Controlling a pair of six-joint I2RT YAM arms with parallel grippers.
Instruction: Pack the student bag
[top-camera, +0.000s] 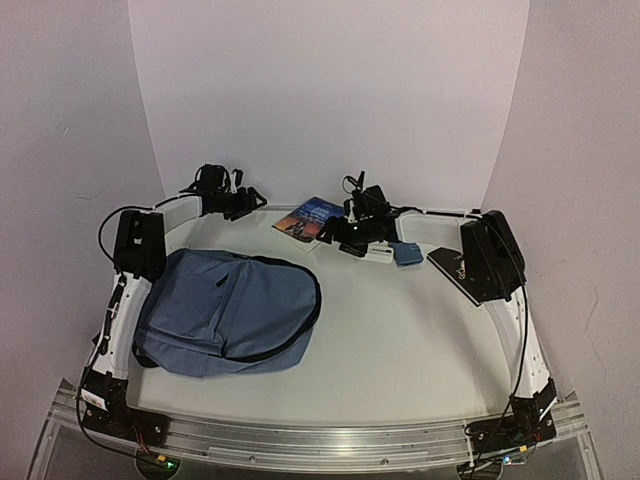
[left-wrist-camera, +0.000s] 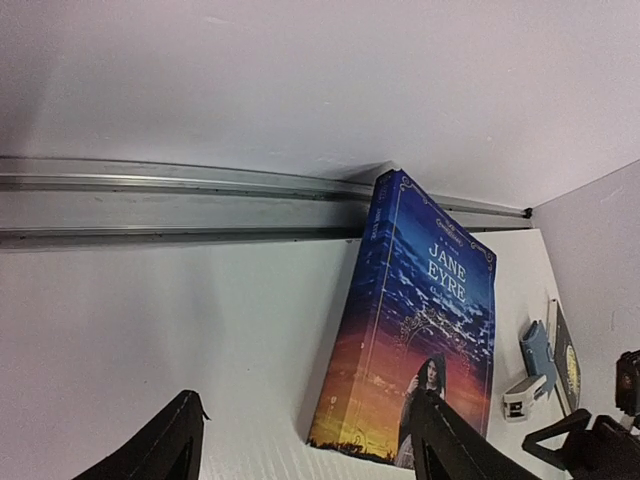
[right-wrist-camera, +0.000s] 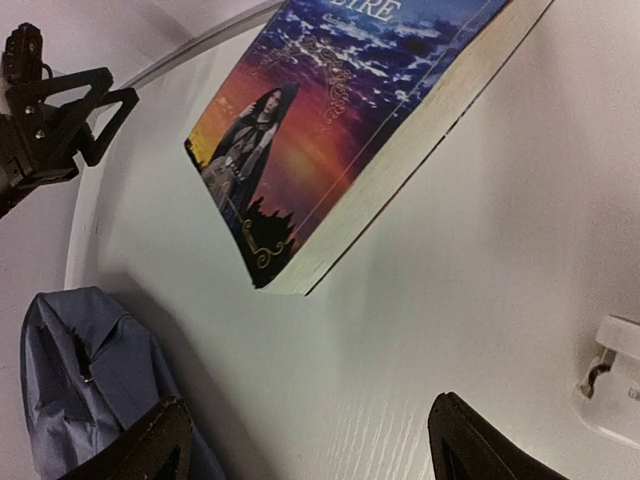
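The blue bag (top-camera: 268, 310) lies on the table at the left, its dark-edged opening toward the right. A thick Jane Eyre book (left-wrist-camera: 440, 300) lies face up near the back edge. Left of that book, my left gripper is open and empty, its right finger (left-wrist-camera: 440, 440) overlapping the book's lower edge in its wrist view. My right gripper stands open near the book's right side, with only bare table between its fingers. A black book (top-camera: 450, 268) lies at the right, partly hidden by the right arm.
Beside the right gripper are a white case (top-camera: 380, 254) and a small blue item (top-camera: 408, 254). A wall and metal rail (left-wrist-camera: 180, 205) run behind the Jane Eyre book. The table's centre and front right are clear.
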